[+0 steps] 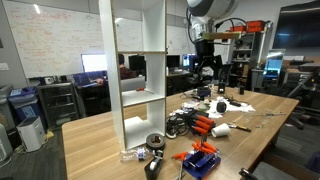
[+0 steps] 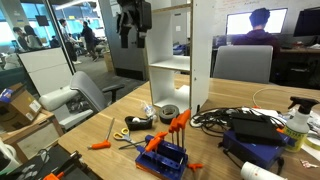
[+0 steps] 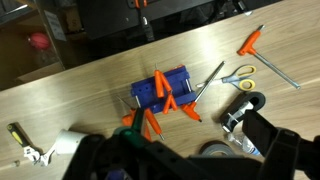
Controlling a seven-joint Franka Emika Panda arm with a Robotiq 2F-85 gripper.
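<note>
My gripper stands open in the wrist view, high above the table, with nothing gripped between its fingers. Below it lies a blue tray with orange-handled tools in and across it. In the second exterior view the blue tray is near the front, orange handles sticking up from it. The gripper hangs well above and left of it there. In the first exterior view, the gripper is up in the air over the cluttered table, and the blue tray sits at the near edge.
A white shelf stands upright on the table. Around the tray lie scissors, an orange-handled hex key, a tape roll and a white cup. Tangled black cables and a spray bottle stand on the right.
</note>
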